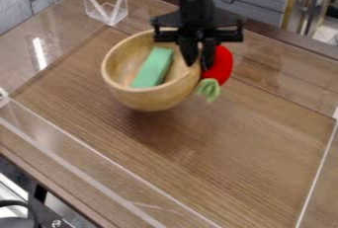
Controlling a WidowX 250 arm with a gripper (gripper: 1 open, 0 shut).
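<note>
My black gripper [199,35] reaches down from the top centre over a wooden bowl [138,96], which hangs tilted beneath it. The gripper is shut on the bowl's right rim area. Inside the bowl lies a green block [154,66]. A red object [218,64] with a pale green part below it sits at the bowl's right, just under the gripper.
A clear plastic container [106,3] stands at the back left. The wooden table [199,173] is bare at the front and right. A dark cable runs near the arm.
</note>
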